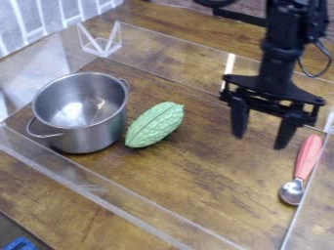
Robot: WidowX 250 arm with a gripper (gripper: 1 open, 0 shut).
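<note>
My dark gripper (263,129) hangs open above the right side of the wooden table, up and to the left of a scoop (302,170) with a pink handle and silver head. Nothing shows between its fingers. A steel pot (81,133) with side handles stands at the left, empty inside. A pale green bitter melon (155,126) lies just right of the pot.
Clear plastic panels border the work area on the wooden table (183,195). The middle and front of the table are bare. A blue object (16,244) shows at the bottom left corner.
</note>
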